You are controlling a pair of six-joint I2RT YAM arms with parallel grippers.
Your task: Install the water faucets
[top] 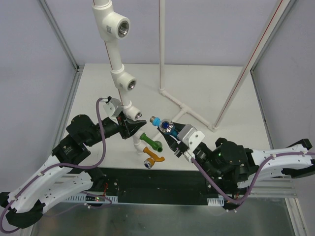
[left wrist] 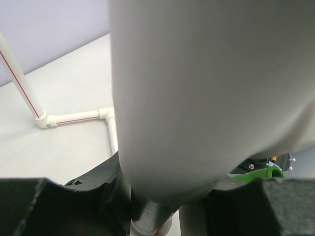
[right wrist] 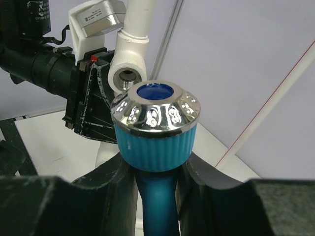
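A white pipe [top: 114, 54] with several threaded sockets runs down the left half of the top view, and my left gripper [top: 132, 124] is shut on it near an open socket [top: 135, 114]. In the left wrist view the white pipe [left wrist: 187, 98] fills the middle, between the fingers. My right gripper [top: 170, 135] is part open around the body of a blue faucet [right wrist: 156, 152] with a chrome collar. Its threaded end [top: 153, 119] points toward the pipe, with a gap left between. A green faucet [top: 150, 142] and an orange faucet [top: 154, 155] sit on the pipe's lower part.
Thinner white pipes [top: 183, 108] with elbows and a tee stand over the white board [top: 216, 86] to the right. Another open socket [right wrist: 127, 77] faces the right wrist camera, behind the blue faucet. Dark open space lies below the board's front edge.
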